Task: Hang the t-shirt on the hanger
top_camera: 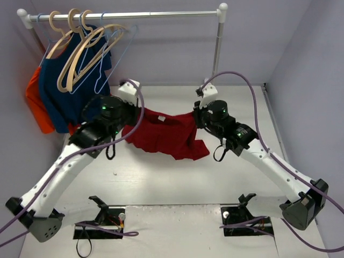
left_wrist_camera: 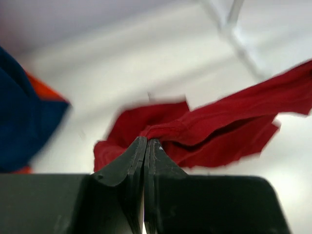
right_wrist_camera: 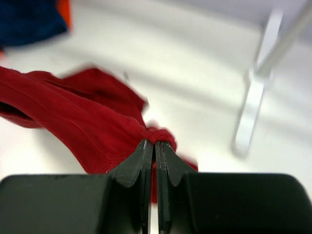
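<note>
A dark red t-shirt (top_camera: 164,131) stretches between my two arms in the top view, a pale label showing near its upper edge. My left gripper is shut on one shoulder part of the shirt, and the cloth runs from its tips toward the right. The right gripper is shut on the opposite part, with a small fold of red cloth standing up at its tips. Below the grippers the shirt's lower part spreads over the white surface. Wooden hangers (top_camera: 69,75) hang at the left end of the rail, above and behind my left arm.
The silver rail (top_camera: 161,14) crosses the back, held by a post (top_camera: 217,54) at the right. Blue (top_camera: 67,88) and orange (top_camera: 36,102) garments hang at the left, close to my left arm. White surface lies clear in front and at right.
</note>
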